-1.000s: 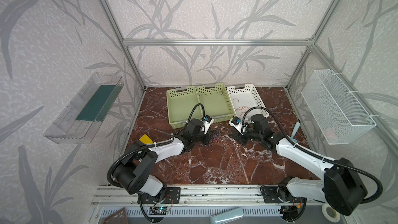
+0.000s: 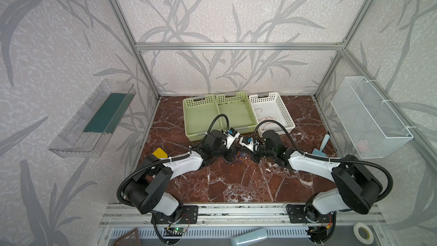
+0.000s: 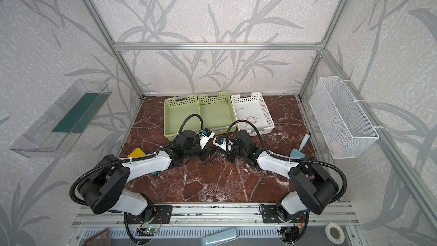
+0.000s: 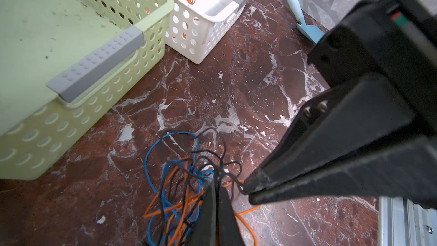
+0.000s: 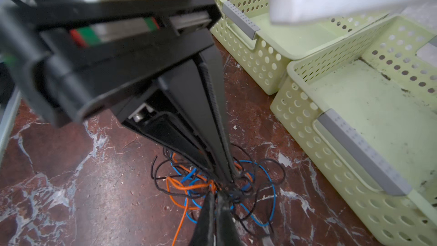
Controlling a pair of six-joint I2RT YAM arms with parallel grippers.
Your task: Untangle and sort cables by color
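A tangle of blue, orange and black cables (image 4: pixel 184 173) lies on the marble table. My left gripper is shut over it, with loops of black cable (image 4: pixel 218 157) bunched right at its tips. Close beside it, my right gripper is also shut, its tips against the tangle where orange cable (image 5: pixel 193 184) and black strands meet. Whether a strand is pinched in either gripper is hidden. The white basket (image 2: pixel 285 117) holds loose orange cable (image 2: pixel 267 119). Both green baskets, the left one (image 2: pixel 193 109) and the middle one (image 2: pixel 236 109), look empty.
The baskets stand in a row behind the tangle. A light blue scoop (image 2: pixel 321 145) lies at the right, and a yellow object (image 2: pixel 159 153) at the left. The table's front is clear. Both grippers are nearly touching.
My right gripper has moved left to the tangle, close to my left gripper. The left gripper has shifted slightly right. The baskets stay where they were.
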